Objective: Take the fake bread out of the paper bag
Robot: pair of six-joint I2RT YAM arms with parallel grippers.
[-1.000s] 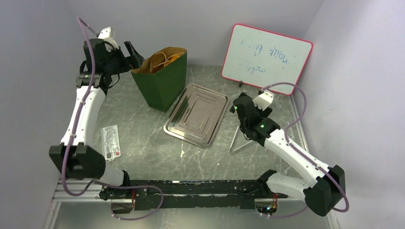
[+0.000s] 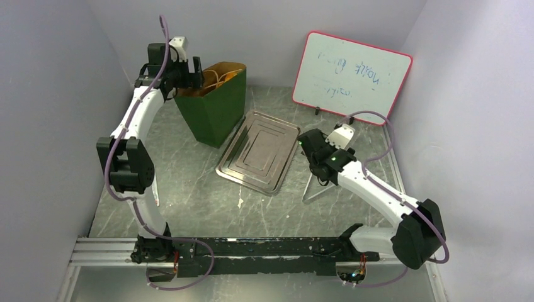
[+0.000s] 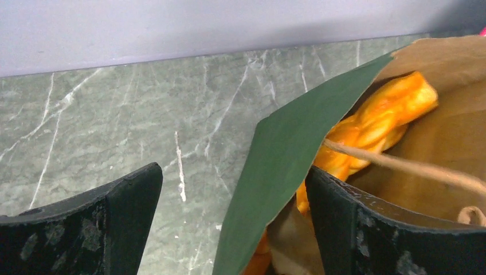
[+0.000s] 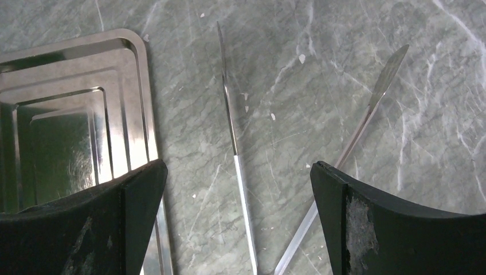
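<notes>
The green paper bag (image 2: 214, 112) stands open-topped at the back left, with twisted rope handles. Inside it, the orange-brown fake bread (image 3: 381, 117) shows in the left wrist view, partly behind a handle. My left gripper (image 2: 194, 74) is at the bag's left side, level with its mouth. Its fingers are apart: in the left wrist view the bag's left wall (image 3: 286, 154) rises between the fingers, the right one reaching over the opening. No bread is between them. My right gripper (image 2: 327, 139) hangs open and empty above the table, right of the tray.
A metal tray (image 2: 259, 152) lies in the middle of the table. Two thin knives, one a silver knife (image 4: 232, 126), lie under my right gripper. A whiteboard (image 2: 352, 77) with a red frame leans at the back right. The front left table is mostly clear.
My left arm has swung rightward, bringing its gripper from beside the bag to the bag's mouth. The right arm has shifted slightly left and down. The bag and tray look unmoved.
</notes>
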